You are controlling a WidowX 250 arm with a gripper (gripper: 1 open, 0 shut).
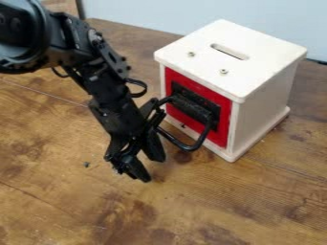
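A black robot arm reaches down from the upper left to my gripper (149, 163), which hangs just above or on the wooden table, left of a white wooden box (251, 59). The box has a slot on top and a red front panel (221, 128) with a black fitting. A black looped handle sticks out from that front toward the gripper. The fingers look somewhat spread, though their exact state is hard to make out; nothing clearly shows between them.
The wooden table (76, 206) is clear across the front and lower left. A pale wall runs behind the box at the back right.
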